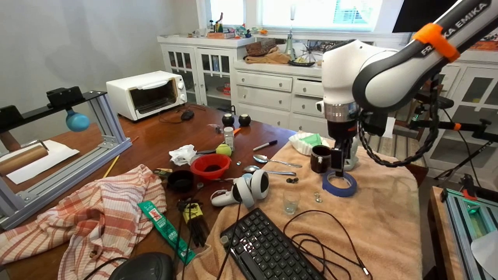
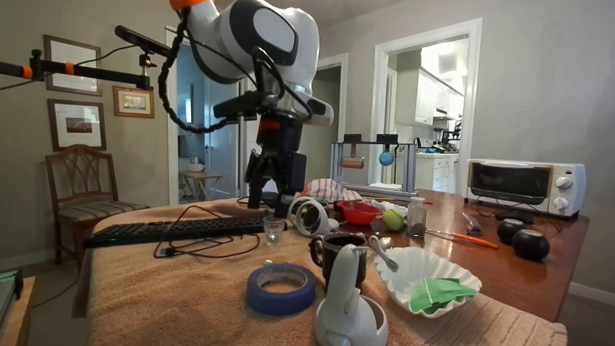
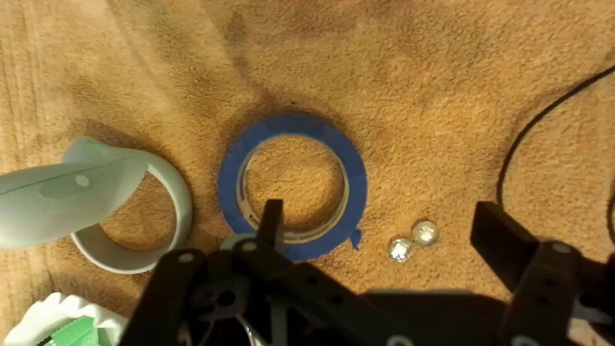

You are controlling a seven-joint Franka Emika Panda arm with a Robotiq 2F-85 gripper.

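Observation:
My gripper is open and points down above the tan towel, nothing between its fingers. In the wrist view, its left finger overlaps the near rim of a blue tape roll, which lies flat on the towel. Two small shiny clear pieces show in the view between the spread fingers, down on the cloth. From the first exterior view, the gripper appears beside a dark mug and overlaps the far rim of the tape. In the second exterior view, the gripper hangs beyond the tape roll.
A white controller-like object with a ring lies left of the tape. A fluted white bowl holds green packets. A small glass, a keyboard and loose cable share the towel. Bare towel lies right of the cable.

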